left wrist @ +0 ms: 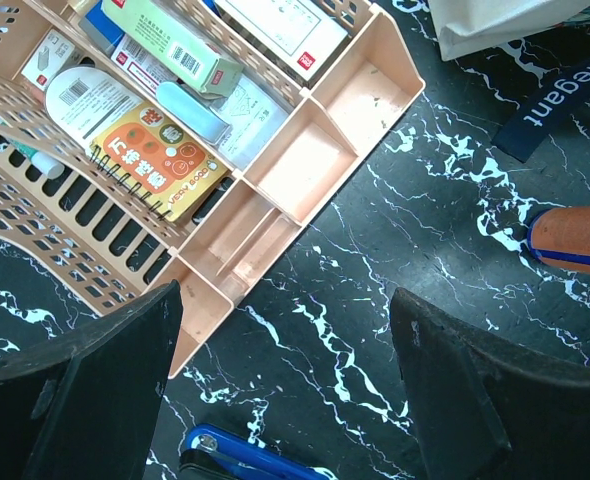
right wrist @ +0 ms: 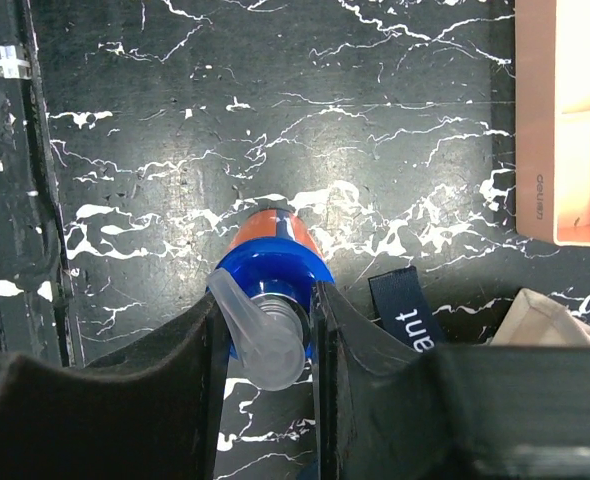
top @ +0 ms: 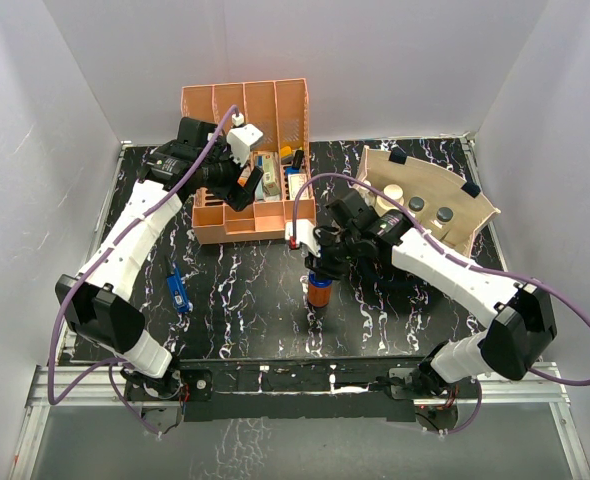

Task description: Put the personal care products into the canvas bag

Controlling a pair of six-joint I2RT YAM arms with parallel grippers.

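An orange bottle with a blue collar and clear nozzle stands on the front-middle of the dark table. My right gripper is around its top, fingers close to the collar; whether it grips is unclear. My left gripper is open over the table near the pink organizer, nothing between its fingers. The canvas bag at right holds several bottles and jars.
The pink organizer with boxes and stationery stands at the back left. A blue tool lies at the left. Marble table shows bare at the front middle except for the orange bottle.
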